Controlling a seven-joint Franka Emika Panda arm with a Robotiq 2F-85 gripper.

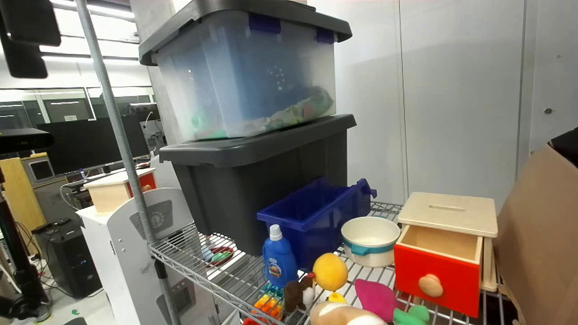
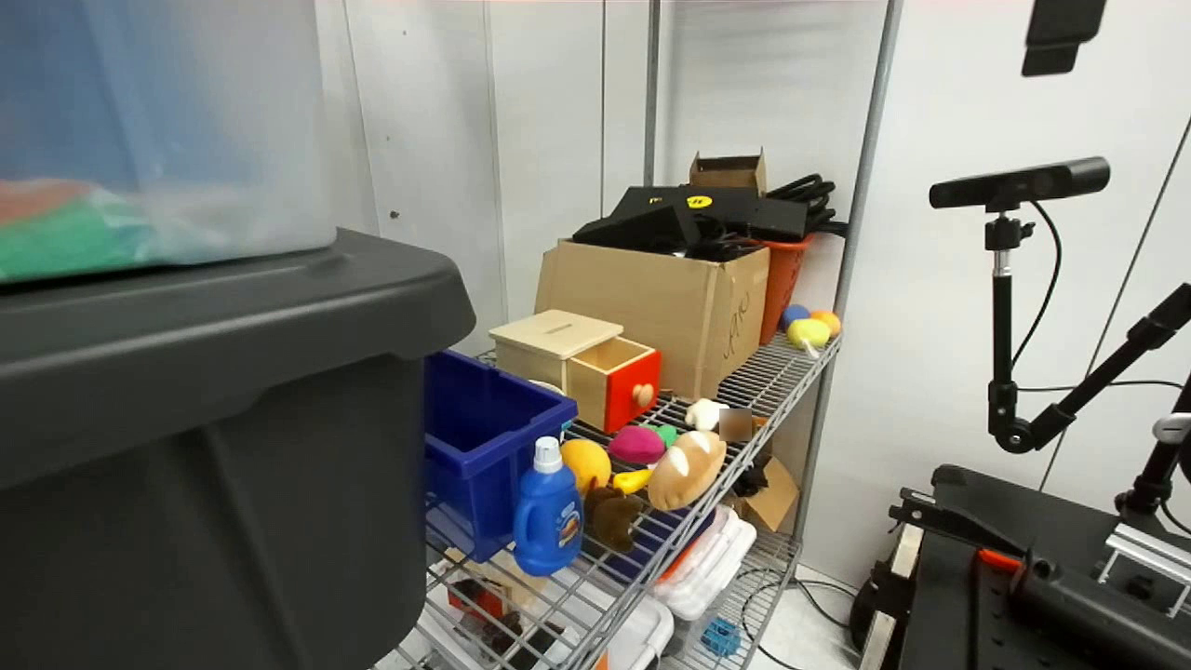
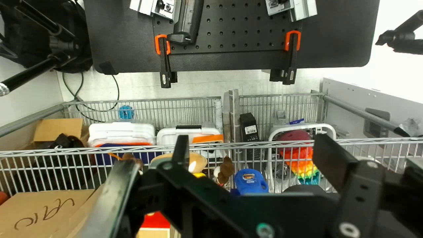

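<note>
In the wrist view my gripper stands open, its dark fingers (image 3: 181, 150) spread wide with nothing held between them. Beyond them a wire shelf carries toys and a blue detergent bottle (image 3: 250, 180). That bottle (image 1: 279, 259) stands upright with a white cap in exterior view 1, in front of a blue bin (image 1: 319, 214). A wooden box has its red-fronted drawer (image 1: 437, 271) pulled out; the inside that shows is empty. Close by are a white pot (image 1: 370, 238) with a teal band, an orange ball (image 1: 330, 271) and a magenta toy (image 1: 375, 299).
Stacked lidded bins (image 1: 260, 184) fill the shelf's left side in exterior view 1. A large cardboard box (image 2: 636, 290) loaded with black gear stands beyond the drawer box. A perforated black table (image 3: 238, 39) lies across the floor gap from the shelf.
</note>
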